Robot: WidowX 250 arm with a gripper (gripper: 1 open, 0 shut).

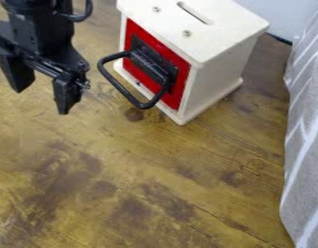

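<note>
A white wooden box [207, 92] with a slot in its top stands at the upper middle, its red front panel [176, 87] facing left. A black U-shaped handle [127, 92] sticks out from that panel toward the lower left. My black gripper [40, 79] is at the upper left, apart from the handle and to its left, open with nothing visible between its fingers.
The wooden floor [148, 184] is clear across the lower middle and left. A grey-white patterned padded cloth [306, 145] runs along the right edge, and a pale surface lies behind the box at the top right.
</note>
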